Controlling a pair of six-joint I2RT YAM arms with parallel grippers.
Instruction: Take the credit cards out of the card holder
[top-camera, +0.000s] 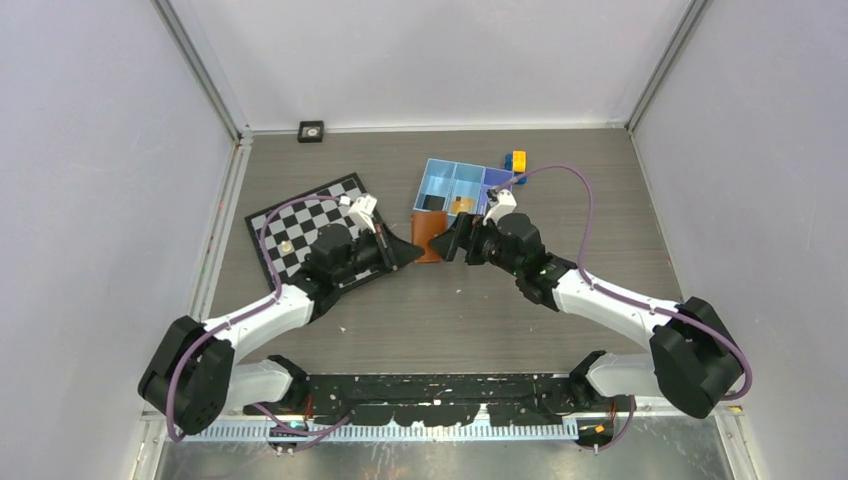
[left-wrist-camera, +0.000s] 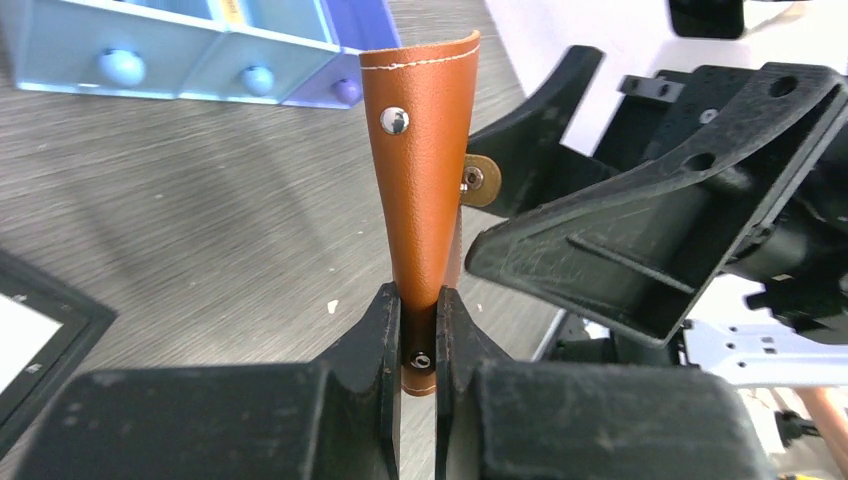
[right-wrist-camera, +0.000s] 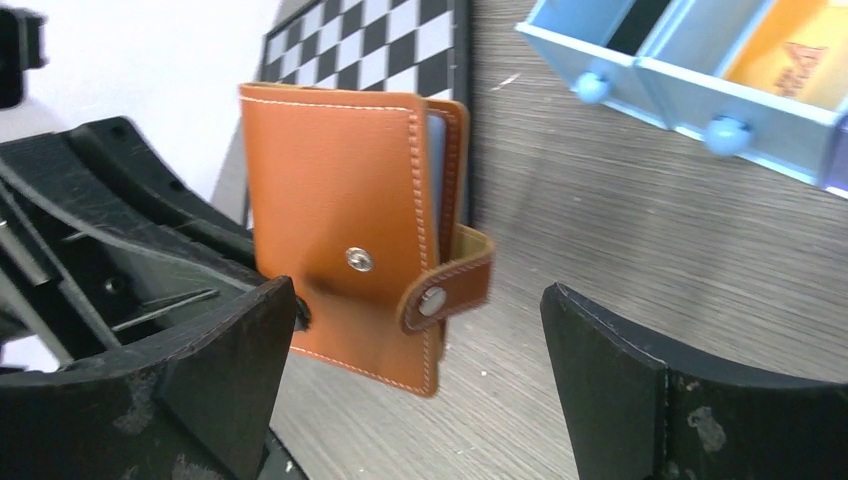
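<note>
My left gripper is shut on the brown leather card holder (left-wrist-camera: 425, 170), gripping its lower part and holding it upright above the table. From the holder's open side juts the strap (right-wrist-camera: 455, 288), whose snap (right-wrist-camera: 433, 301) sits apart from the stud (right-wrist-camera: 358, 259) on the leather face. A pale edge (right-wrist-camera: 437, 160) shows inside the opening; whether it is cards cannot be told. My right gripper stands open close by, one fingertip on each side of the strap in its view, and nothing is clasped between them.
Behind the holder stands a blue divided box (top-camera: 440, 180) with a dark piece and an orange piece in it. A chessboard (top-camera: 300, 215) lies under the left arm. Yellow and blue blocks (top-camera: 518, 162) sit at the back. The front table is clear.
</note>
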